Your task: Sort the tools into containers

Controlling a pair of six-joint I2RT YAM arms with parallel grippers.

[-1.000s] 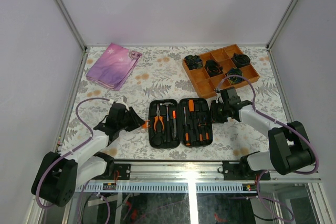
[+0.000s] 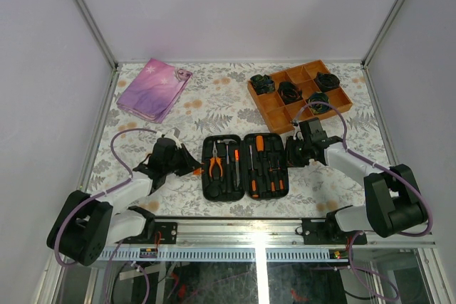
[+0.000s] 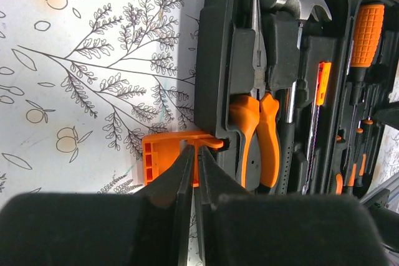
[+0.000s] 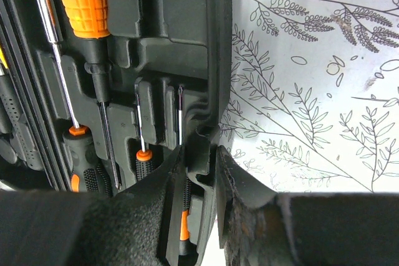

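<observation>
A black two-part tool case (image 2: 242, 166) lies open on the patterned cloth. Its left half holds orange-handled pliers (image 3: 268, 141), a hammer (image 3: 283, 1) and an orange-ended cutter (image 3: 322, 82). In the right half sit several screwdrivers, the largest with an orange grip. At the case's left edge, an orange latch (image 3: 162, 157) is swung outward. My left gripper is shut over that latch, and nothing clear shows between its fingertips. Across the case, my right gripper is shut on the rim of the right half.
An orange divided tray (image 2: 274, 117) at the back right has several compartments, some holding dark bundles (image 2: 262, 83). A folded purple cloth (image 2: 153, 90) lies at the back left. Clear table lies between them, behind the case.
My left gripper has shifted slightly right and toward the back, onto the orange latch. The right arm and the case stay where they were.
</observation>
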